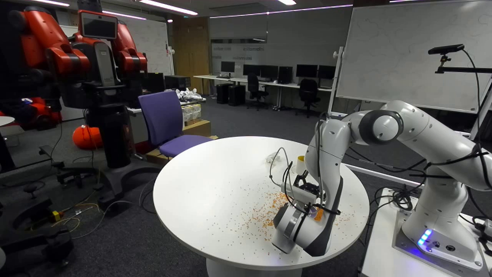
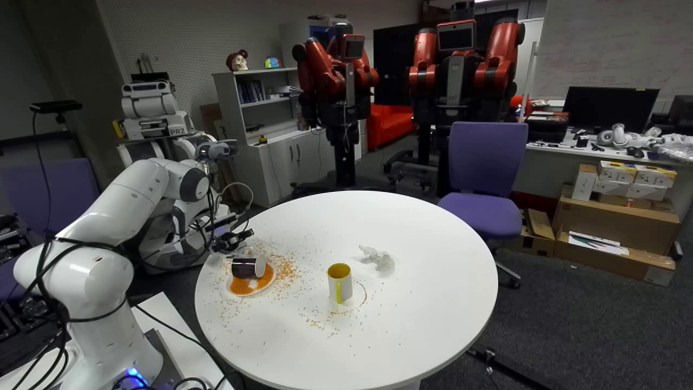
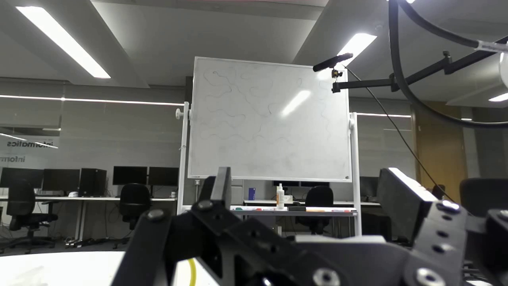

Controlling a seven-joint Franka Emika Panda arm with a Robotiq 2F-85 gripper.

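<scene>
My gripper is open, its fingers wide apart with nothing between them in the wrist view. In exterior view 2 the gripper [image 2: 238, 239] is held low at the table's left side, just behind a dark mug [image 2: 244, 267]. That mug lies on its side, on a white plate [image 2: 241, 294] covered with orange grains. A white mug with a yellow inside and handle [image 2: 339, 286] stands upright near the middle of the round table [image 2: 416, 312]. In exterior view 1 the arm mostly hides the plate and dark mug.
Loose orange grains [image 2: 283, 267] are scattered around the plate and over the nearby tabletop. Crumpled clear plastic [image 2: 378, 260] lies behind the upright mug. A purple chair [image 2: 484, 188] stands close to the table's far edge. The table's far and right areas are bare.
</scene>
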